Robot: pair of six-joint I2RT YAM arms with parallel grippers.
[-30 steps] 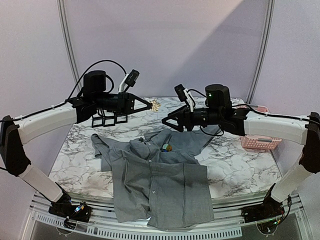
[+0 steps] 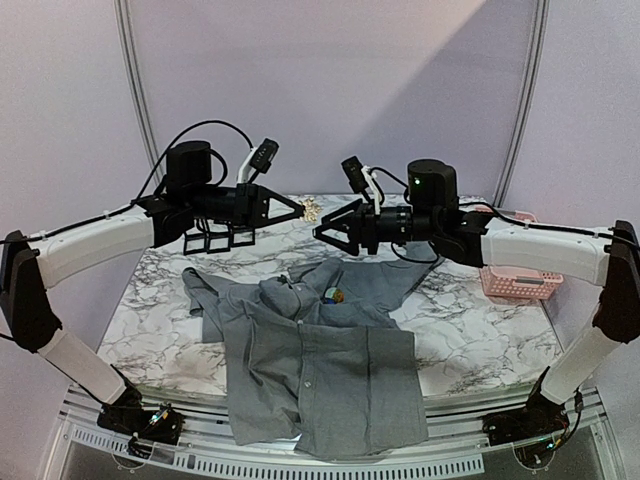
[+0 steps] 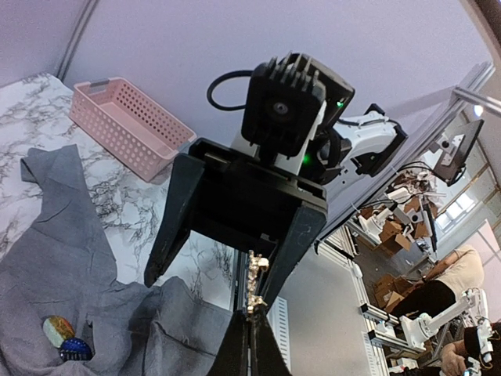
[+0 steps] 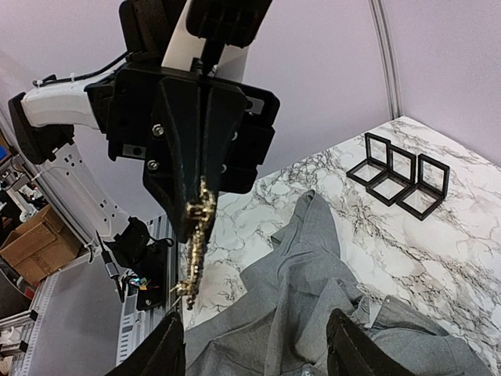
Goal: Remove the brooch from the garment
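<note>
A sparkly gold brooch (image 2: 310,210) (image 3: 255,278) (image 4: 196,247) is held up above the garment in the tips of my left gripper (image 2: 298,212), which is shut on it. My right gripper (image 2: 322,225) stands open just right of the brooch, facing it, nothing between its fingers. The grey garment (image 2: 320,380) lies crumpled over the table and its front edge, with a small colourful object (image 2: 333,296) (image 3: 59,333) on it.
A pink basket (image 2: 520,285) stands at the right of the table, a black wire rack (image 4: 419,211) at the back left. Bare marble table (image 2: 470,350) shows on either side of the garment.
My right gripper has moved slightly left and up, closer to the brooch. The left gripper and the garment have not visibly moved.
</note>
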